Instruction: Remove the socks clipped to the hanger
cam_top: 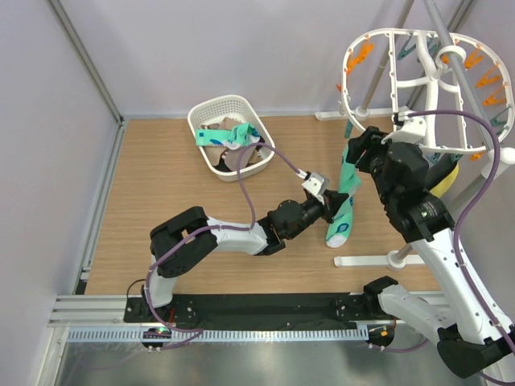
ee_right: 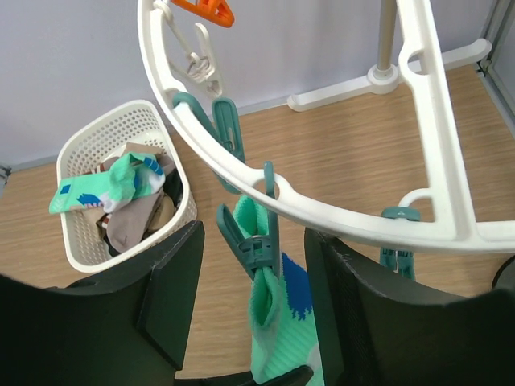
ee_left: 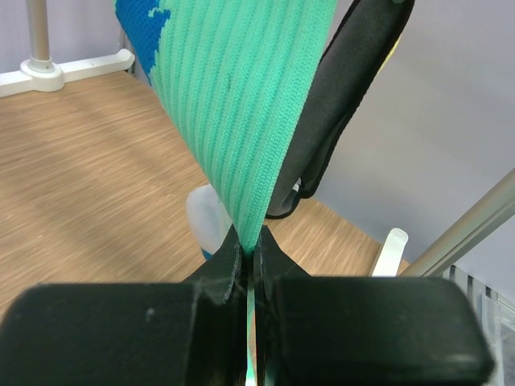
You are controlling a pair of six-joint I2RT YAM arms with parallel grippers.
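Observation:
A mint-green sock with blue patches (cam_top: 344,219) hangs below the white round hanger (cam_top: 393,80). My left gripper is shut on the sock's middle, pinching the ribbed cloth (ee_left: 241,104) to a narrow fold. In the right wrist view, a teal clip (ee_right: 257,251) on the hanger's rim grips the sock's upper end (ee_right: 265,301). My right gripper stands open, one finger on either side of that clip, with gaps to both. Beside the green sock, a dark sock (ee_left: 342,96) hangs too.
A white basket (cam_top: 195,121) holding several socks stands at the back left. Orange clips (cam_top: 491,78) and other teal clips line the hanger. The hanger stand's metal pole (cam_top: 447,44) rises close to my right arm. Bare wooden tabletop (cam_top: 161,177) lies left of the sock.

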